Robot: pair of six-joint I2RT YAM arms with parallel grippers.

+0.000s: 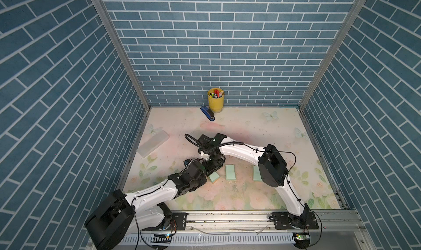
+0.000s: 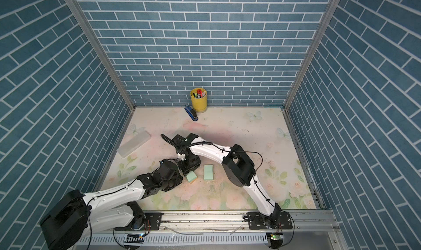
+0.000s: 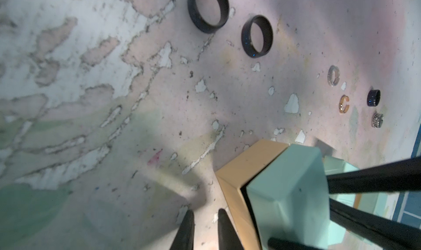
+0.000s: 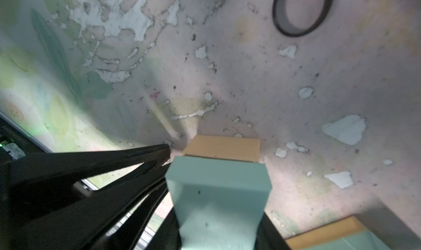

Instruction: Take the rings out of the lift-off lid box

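Note:
A small mint lift-off lid box [image 1: 214, 176] with a tan base [image 3: 252, 158] is at the front middle, my right gripper upon it. My left gripper [image 1: 202, 173] is nearly shut and empty beside the box, on the left. My right gripper is shut on the mint part, the lid, in the right wrist view. Loose rings lie on the table in the left wrist view: large black rings [image 3: 257, 50], a silver ring [image 3: 333, 81], a gold ring [image 3: 344, 109] and others.
More mint boxes [image 1: 230, 172] stand to the right. A clear tray [image 1: 152, 143] lies back left; a stapler [image 1: 207, 113] and a yellow pen cup [image 1: 215, 101] stand at the back. The back right is clear.

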